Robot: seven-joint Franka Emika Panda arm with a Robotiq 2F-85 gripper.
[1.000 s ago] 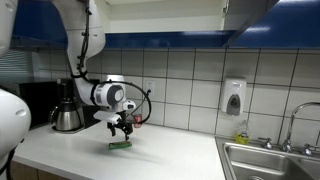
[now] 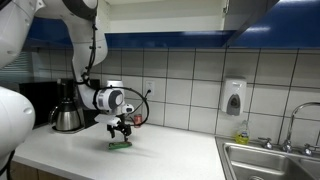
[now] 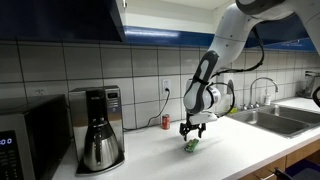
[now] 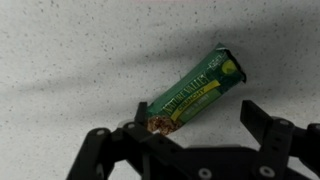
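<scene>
A small green packet [image 4: 197, 92] with yellow lettering lies slantwise on the pale speckled counter in the wrist view. From outside, the same packet [image 2: 120, 145] shows as a short green strip on the counter under the arm. My gripper [image 2: 119, 131] points down just above it, with a small gap between fingertips and packet. The fingers stand open, and the dark fingers [image 4: 265, 122] enter the wrist view from the bottom, one on either side of the packet's lower part. Nothing is held between them. In exterior view 2 the gripper [image 3: 193, 130] also hangs over the packet.
A coffee maker with a steel jug [image 3: 99, 140] stands at the back, beside a black microwave [image 3: 30, 130]. A red can [image 3: 165, 121] is near the tiled wall. The sink [image 2: 265, 160] lies to the right, with clear counter [image 2: 180, 155] between.
Over the last second the gripper has come down slightly toward the packet, and the arm above has shifted a little. The packet stays where it was.
</scene>
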